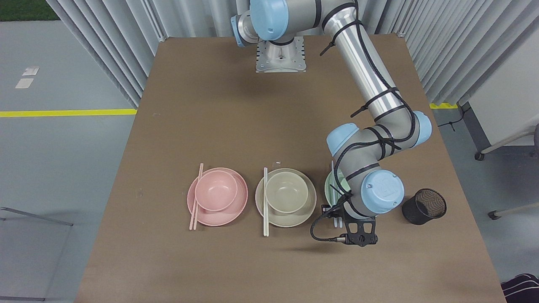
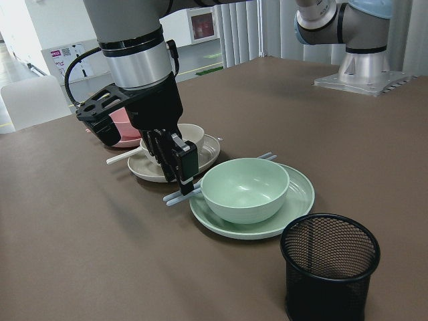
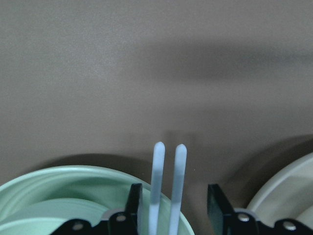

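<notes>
My gripper is open, low over the light-blue chopsticks (image 3: 157, 182) that lie by the mint plate (image 2: 297, 204) and mint bowl (image 2: 246, 194); the chopsticks sit between its two fingers in the wrist view. In the front view the arm hides most of that setting. To its left are a grey plate (image 1: 283, 219) with a bowl (image 1: 286, 192) and white chopsticks (image 1: 265, 202), and a pink plate (image 1: 225, 216) with a pink bowl (image 1: 216, 190) and pink chopsticks (image 1: 196, 197).
A black mesh cup (image 1: 423, 207) stands to the right of the mint setting, near the table's right side. The front and back left of the brown table (image 1: 227, 111) are clear.
</notes>
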